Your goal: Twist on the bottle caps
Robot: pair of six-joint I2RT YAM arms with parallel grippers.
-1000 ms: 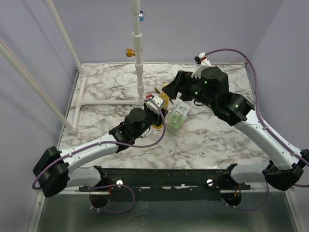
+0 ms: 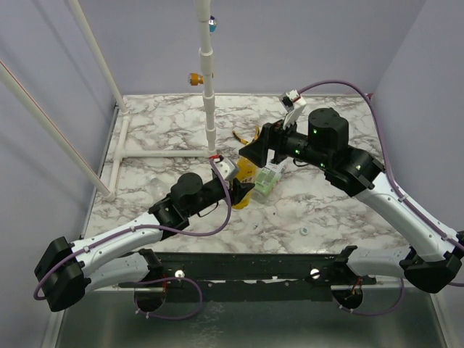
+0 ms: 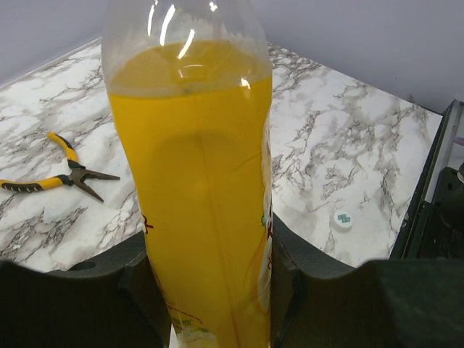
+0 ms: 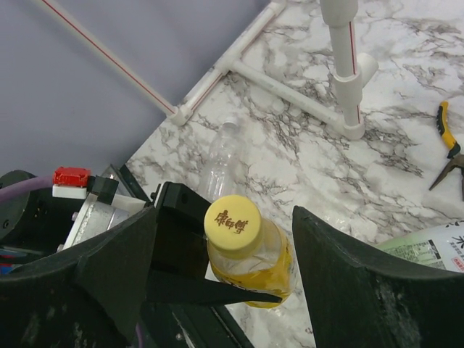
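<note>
An upright bottle of yellow drink fills the middle of the left wrist view, held between the fingers of my left gripper, which is shut on it. A pale yellow cap sits on its top in the right wrist view; whether it is tight I cannot tell. My right gripper hangs just above the bottle top from the right, its fingers spread either side of the cap and apart from it.
Pliers lie on the marble table behind. A green-labelled bottle lies beside the held one, a clear bottle at left. A small white round piece lies on the clear right part. A white pipe frame stands at the left and back.
My left gripper and the bottle have moved toward the front edge. The right gripper has shifted slightly left and toward the front, above the bottle.
</note>
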